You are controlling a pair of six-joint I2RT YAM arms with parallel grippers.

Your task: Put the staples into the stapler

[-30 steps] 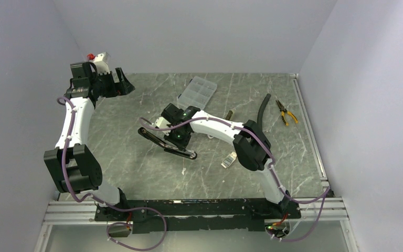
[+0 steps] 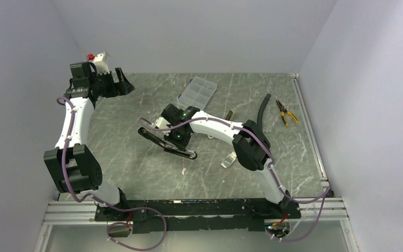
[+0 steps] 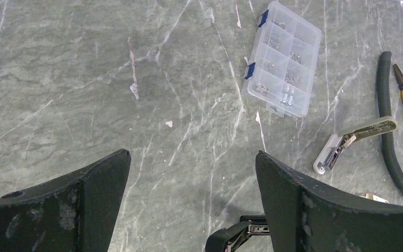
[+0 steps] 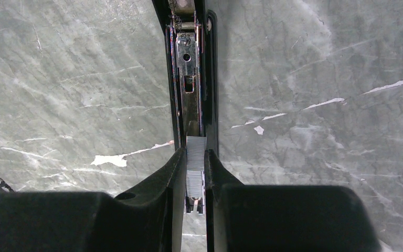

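Observation:
The black stapler [image 2: 151, 137] lies folded open on the table at centre, its cover swung to the left and its magazine to the right. In the right wrist view the long metal channel [image 4: 190, 107] runs up the picture. A grey staple strip [image 4: 195, 152] is at the channel's lower end, with a cross seam partway along it. My right gripper is shut on the strip, fingertips on either side, low over the channel. Whether the strip rests fully on the channel floor cannot be told. My left gripper stands open and empty, above the table's left side.
A clear compartment box [image 3: 286, 58] lies at the back. An olive stapler [image 3: 370, 129], a dark hose [image 2: 263, 111] and yellow-handled pliers [image 2: 286, 112] are to the right. A small pale box [image 2: 229, 159] sits right of the black stapler. Front left is clear.

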